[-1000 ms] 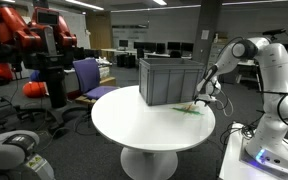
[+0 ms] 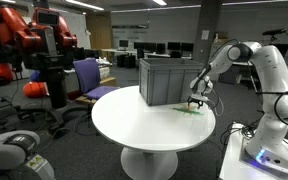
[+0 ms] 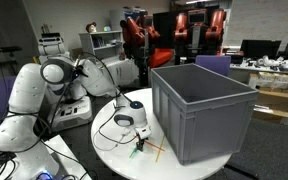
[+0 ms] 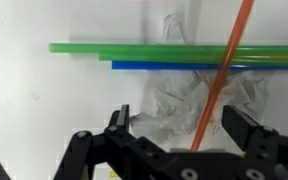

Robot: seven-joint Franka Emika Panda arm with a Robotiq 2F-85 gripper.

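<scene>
My gripper stands open over the white table in the wrist view, nothing held between its fingers. A red-orange stick slants between the fingertips, passing over the other sticks. Two green sticks and a blue stick lie crosswise just beyond the fingers. Crumpled clear film lies beneath the red-orange stick. Something yellow peeks out at the bottom, mostly hidden by the gripper. Exterior view 1 has the gripper low at the table's right side, close to the sticks.
A large grey bin stands on the table beside the arm, its wall close to the sticks. The round white table is clear across its left and front.
The gripper has come down towards the sticks and slightly left in exterior view 1. The bin and the table look unmoved.
</scene>
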